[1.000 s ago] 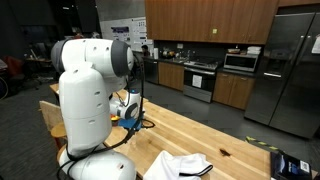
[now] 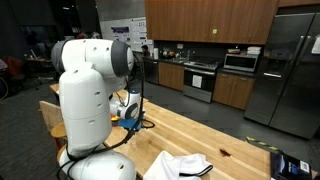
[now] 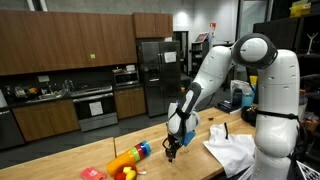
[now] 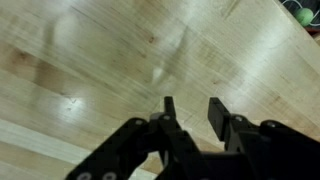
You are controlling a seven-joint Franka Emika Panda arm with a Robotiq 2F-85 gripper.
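Note:
My gripper points down over bare wooden table (image 4: 150, 60) in the wrist view. Its two dark fingertips stand a narrow gap apart, and only wood grain shows between them; whether something is pinched lower down is hidden. In exterior view 2 the gripper (image 3: 171, 155) hangs low over the table, right of a multicoloured cylinder (image 3: 128, 159) in orange, yellow, green and blue. From exterior view 1 the gripper (image 2: 130, 126) sits beside the arm's big white links, too small to read its fingers.
A white cloth-like thing (image 3: 232, 152) lies near the arm's base. Left of the cylinder is a pink-red block (image 3: 92, 173). Something green with dark parts (image 4: 304, 14) shows at the wrist view's top right corner. The table's middle (image 2: 195, 130) looks clear.

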